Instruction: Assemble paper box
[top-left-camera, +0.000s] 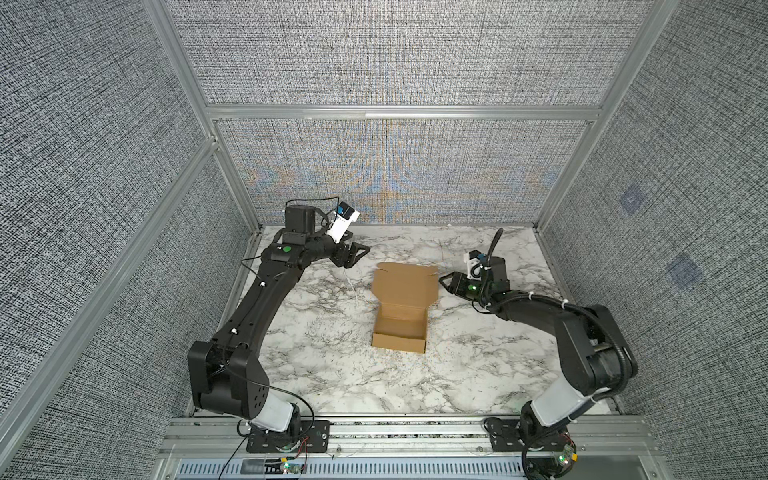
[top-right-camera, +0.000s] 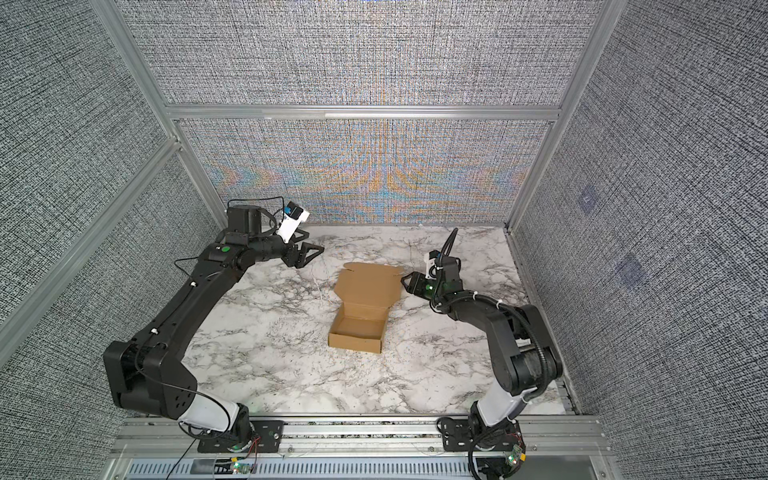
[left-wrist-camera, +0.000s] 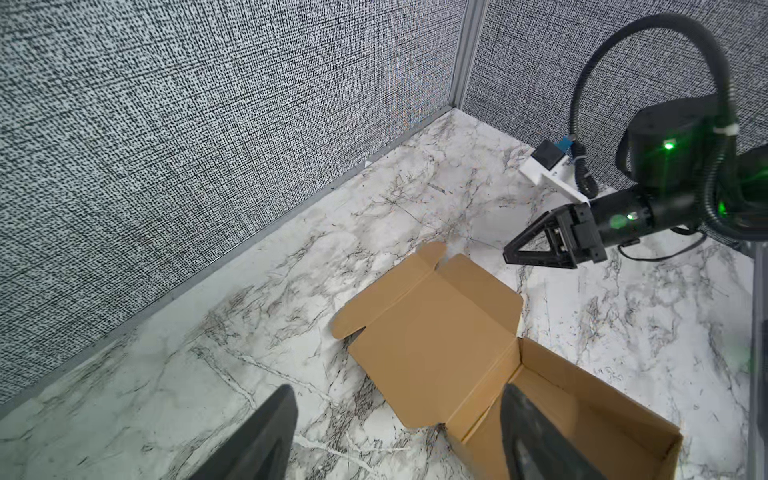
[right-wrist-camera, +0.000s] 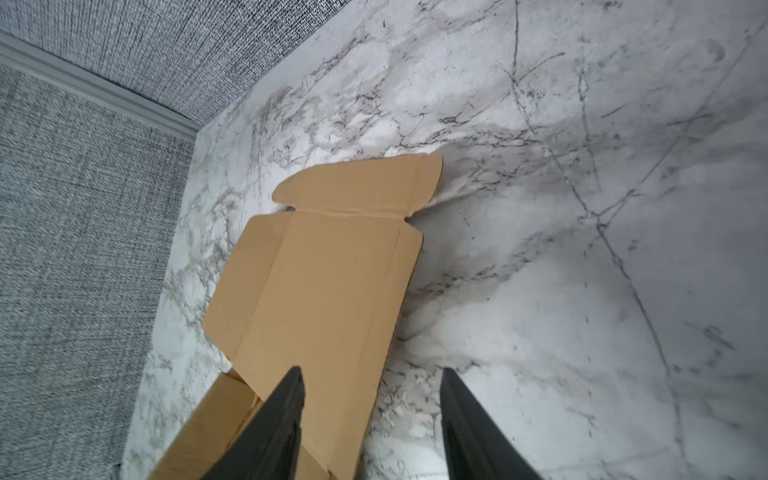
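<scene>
The cardboard box (top-left-camera: 399, 325) stands open mid-table, its lid (top-left-camera: 404, 281) folded out toward the back, with side and end flaps (right-wrist-camera: 356, 182) spread. To the upper left of the lid, my left gripper (top-left-camera: 354, 249) is raised above the table, open, with nothing between its fingers. Beside the lid's right side is my right gripper (top-left-camera: 453, 281), also open and empty; its blurred fingertips frame the lid's edge in the right wrist view.
Marble table (top-left-camera: 312, 336) is clear around the box. Grey fabric walls (top-left-camera: 392, 168) enclose it at the back and sides. Both arms rise from the front rail (top-left-camera: 408, 432).
</scene>
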